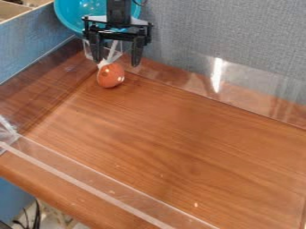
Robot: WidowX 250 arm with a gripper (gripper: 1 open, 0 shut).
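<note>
The black gripper (116,55) is at the back left, pointing down, with its two fingers spread apart. An orange-red round object (110,77) sits on the wooden surface just below it, with a pale, whitish part reaching up from it between the fingers. I cannot tell whether the fingers touch anything.
A cyan bowl-like item (73,16) is behind the gripper. Grey padded walls (227,36) and clear panels border the wooden floor (180,152). A transparent item (5,134) is at the left edge. The middle and right of the floor are clear.
</note>
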